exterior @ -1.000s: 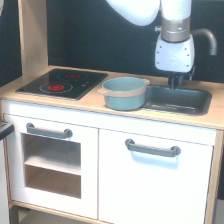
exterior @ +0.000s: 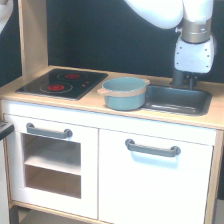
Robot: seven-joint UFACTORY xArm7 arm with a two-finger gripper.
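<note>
A blue-green pot (exterior: 125,96) with light handles sits on the counter of a toy kitchen, between the stove and the sink. The white arm reaches in from the top of the view. Its dark gripper (exterior: 186,82) points down over the dark sink (exterior: 172,100), to the right of the pot and apart from it. The fingers are dark against a dark background, so their opening is hard to make out, and nothing distinct shows between them.
A black stove top (exterior: 62,83) with red burner rings lies left of the pot. Below the counter are a white cabinet door (exterior: 150,180) with a grey handle and an open-looking oven compartment (exterior: 52,165). A wooden post (exterior: 33,40) stands at left.
The arm and gripper have moved to the right over the sink, now covering most of the grey faucet that showed before. The pot has not visibly moved.
</note>
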